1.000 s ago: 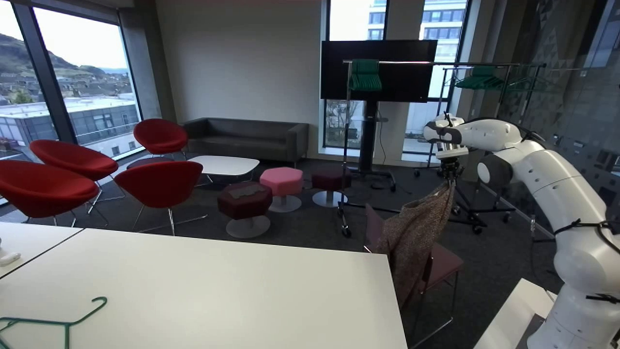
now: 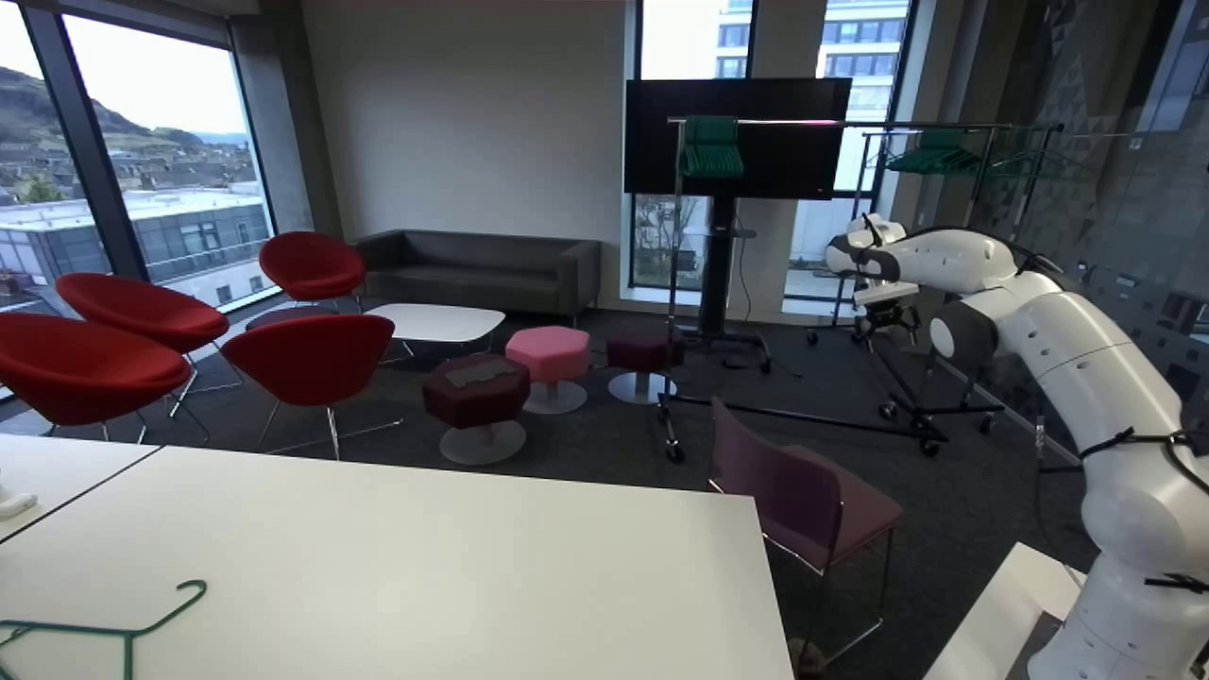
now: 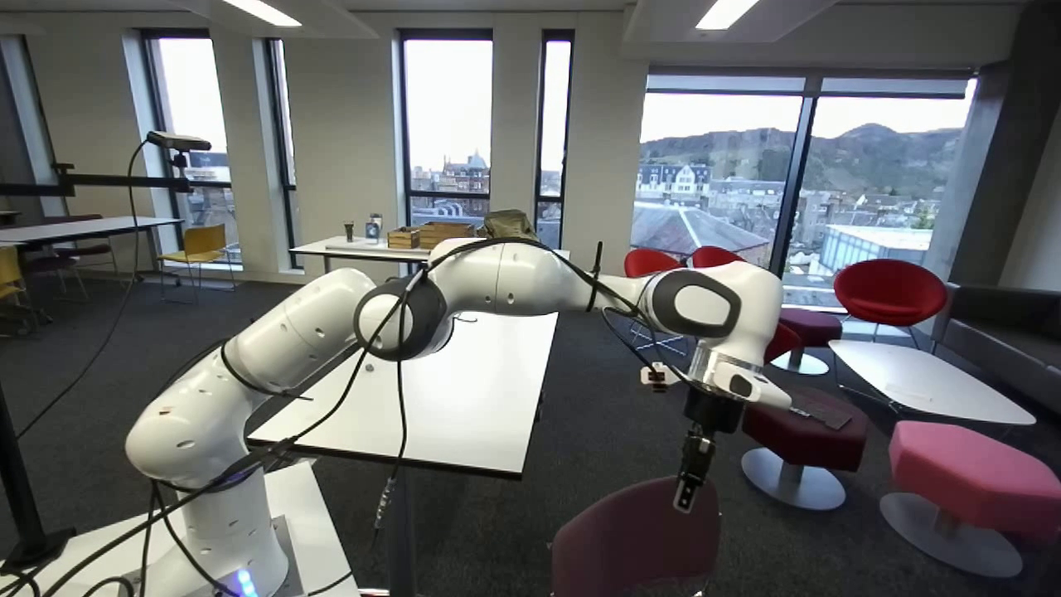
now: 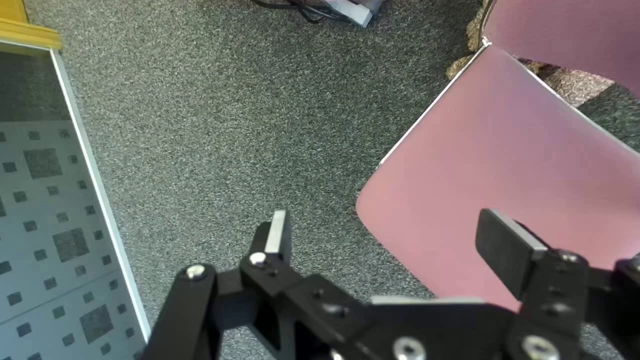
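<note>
My gripper is open over the purple chair, with nothing between its fingers. In the second exterior view the gripper [image 3: 686,496] points downward near the top of the chair's backrest [image 3: 637,542]. The chair's seat [image 4: 474,174] appears pinkish from above, partly behind one finger. Brown speckled cloth [image 4: 576,85] lies low behind the backrest, mostly hidden by the chair. A small bit of this cloth [image 2: 807,655] shows at floor level beside the table's edge in the first exterior view. A green hanger [image 2: 130,630] lies on the white table [image 2: 453,567].
A clothes rail [image 2: 861,123] with green hangers [image 2: 710,147] stands beyond the chair. Stools [image 2: 476,391] and red chairs [image 2: 308,357] fill the lounge side. Carpet [image 4: 240,120] beside the chair is mostly clear, apart from a cable [image 4: 279,5].
The brown cloth, earlier hanging from my gripper over the chair's back, has come free and dropped to the floor behind the chair. The gripper's wrist has turned slightly; the fingers have opened.
</note>
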